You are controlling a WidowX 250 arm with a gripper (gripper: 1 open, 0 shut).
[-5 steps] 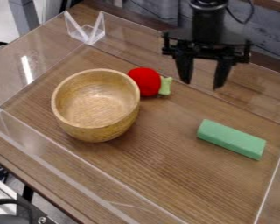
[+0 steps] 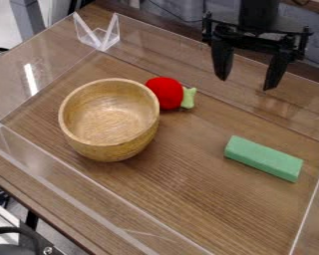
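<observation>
My black gripper (image 2: 249, 62) hangs at the top right over the wooden table, its two fingers spread wide with nothing between them. Below it to the left lies a red object with a green top (image 2: 167, 93), beside a tan bowl (image 2: 109, 129). A green block (image 2: 262, 157) lies at the right, below the gripper.
A clear plastic item (image 2: 99, 32) stands at the back left. The table (image 2: 162, 199) is bare at the front and centre. Its left edge borders a darker floor with cables.
The gripper has moved up and a little to the right, away from the green block. The objects on the table are unmoved.
</observation>
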